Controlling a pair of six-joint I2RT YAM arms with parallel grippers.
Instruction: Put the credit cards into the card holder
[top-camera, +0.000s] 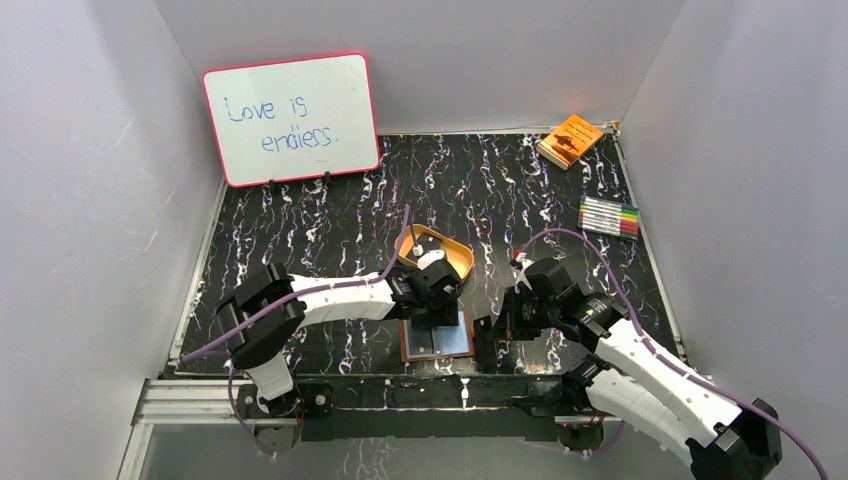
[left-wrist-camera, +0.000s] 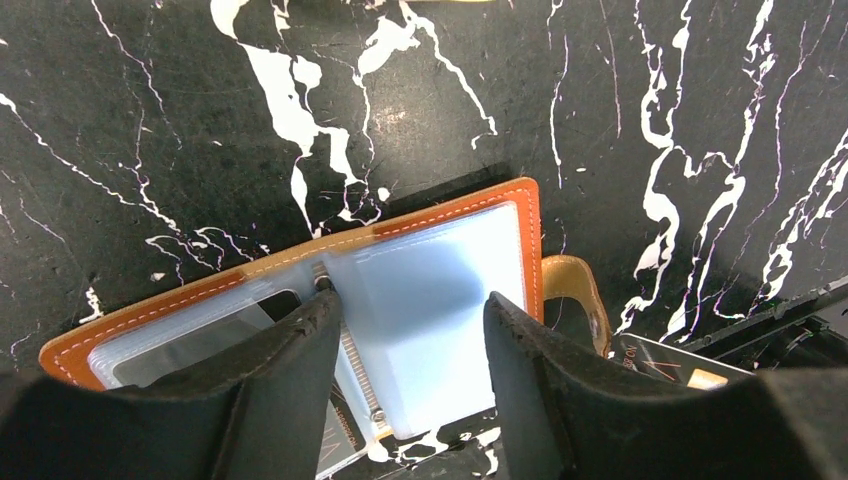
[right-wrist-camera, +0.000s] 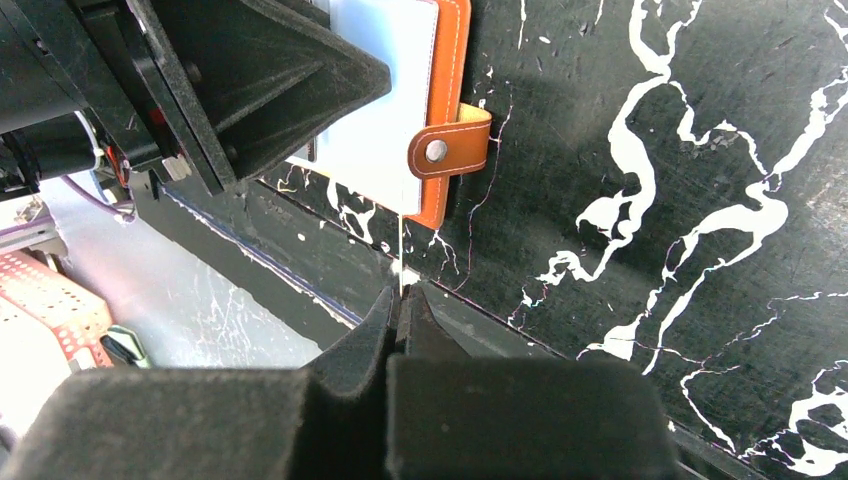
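The open brown card holder (top-camera: 471, 350) lies near the table's front edge, with clear sleeves on both halves. A dark card (left-wrist-camera: 215, 340) is in its left half, while the right sleeve (left-wrist-camera: 430, 300) looks empty. Above that sleeve, my left gripper has its fingers apart, nothing between them. Just right of the holder, my right gripper is shut on a black credit card (top-camera: 484, 345), which appears edge-on as a thin line in the right wrist view. In the left wrist view part of this card shows beyond the strap (left-wrist-camera: 575, 280).
An orange tray (top-camera: 462, 262) with a dark card in it stands behind the holder, partly covered by the left arm. Markers (top-camera: 608, 216) and an orange book (top-camera: 570, 140) lie at the right back. A whiteboard (top-camera: 290, 118) stands at the left back.
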